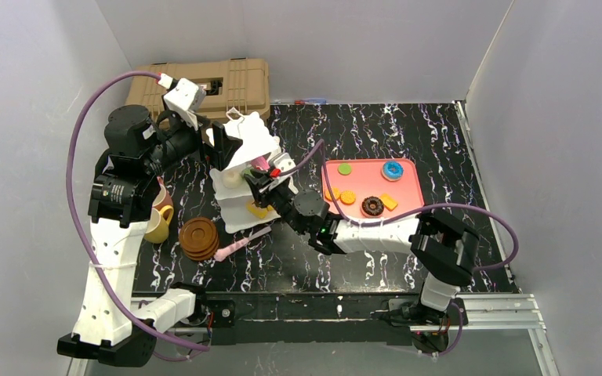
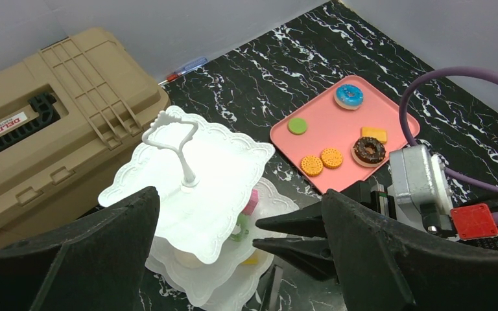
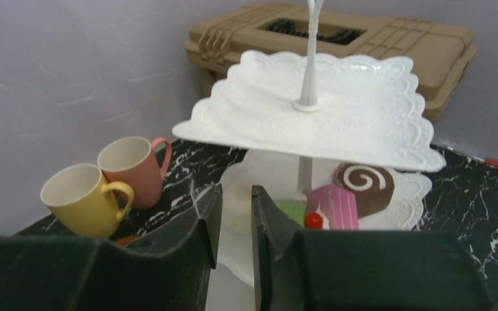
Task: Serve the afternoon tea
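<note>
The white three-tier stand (image 1: 241, 137) holds a pink cake slice (image 3: 337, 208), a chocolate swirl roll (image 3: 373, 188), something green (image 3: 290, 210) and yellow pieces on its lower tiers. My right gripper is part open at the stand's front, just outside the middle tier, with nothing visibly held. My left gripper (image 1: 223, 145) is open and high over the stand's top tier (image 2: 181, 168). The pink tray (image 1: 368, 172) holds a blue donut (image 1: 392, 170), a chocolate donut (image 1: 371, 206), a green disc and yellow biscuits.
A yellow mug (image 3: 78, 197) and pink mug (image 3: 133, 170) stand at left, near brown coasters (image 1: 198, 235) and a pink-handled utensil (image 1: 231, 249). A tan case (image 1: 153, 82) lies behind. The back right table is clear.
</note>
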